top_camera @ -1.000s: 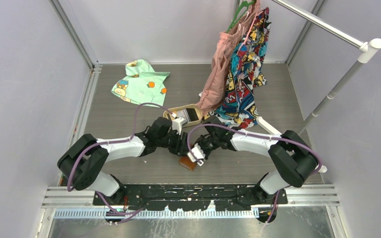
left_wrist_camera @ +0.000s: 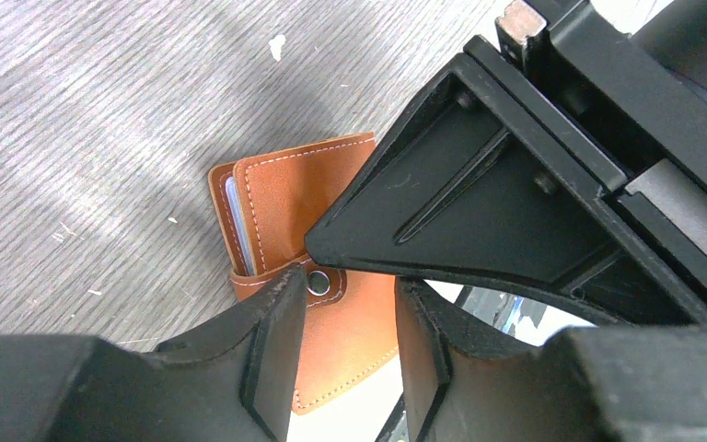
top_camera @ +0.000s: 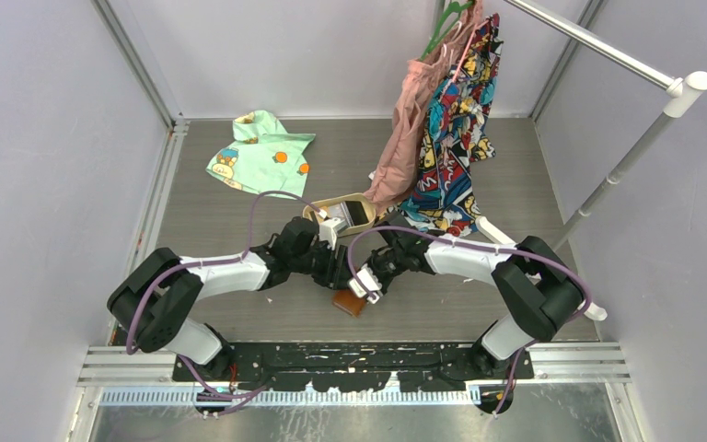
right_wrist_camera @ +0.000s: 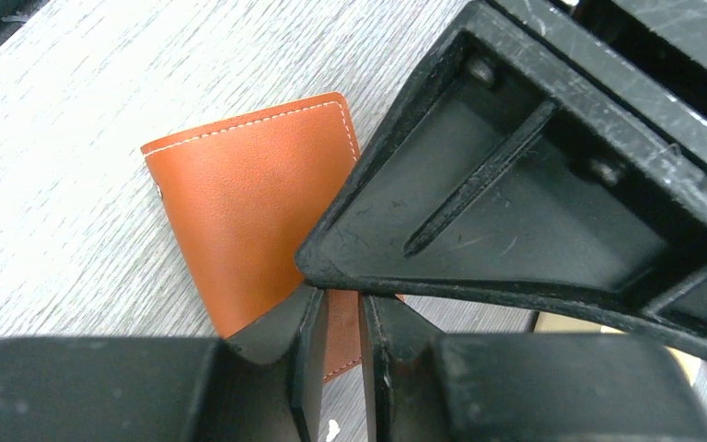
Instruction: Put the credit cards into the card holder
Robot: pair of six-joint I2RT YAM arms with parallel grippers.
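The brown leather card holder (top_camera: 349,303) is held between the two arms near the table's front. In the left wrist view its strap with a round snap (left_wrist_camera: 319,283) lies across it, and a pale card edge (left_wrist_camera: 237,221) shows inside at the left side. My left gripper is part open, its fingers apart at the strap and snap. On the other face, my right gripper is shut on the card holder's orange-brown leather (right_wrist_camera: 249,203). Each wrist view is partly blocked by the other gripper's large black finger.
Just behind the grippers stands a tan basket (top_camera: 368,199) with a dark, flat item (top_camera: 356,213) in it. Hanging clothes (top_camera: 456,129) reach the table at the back right. A green cloth (top_camera: 262,155) lies back left. Table to the left is clear.
The right gripper has shifted very slightly to the right and away from the front edge. The left arm and the card holder look almost unchanged.
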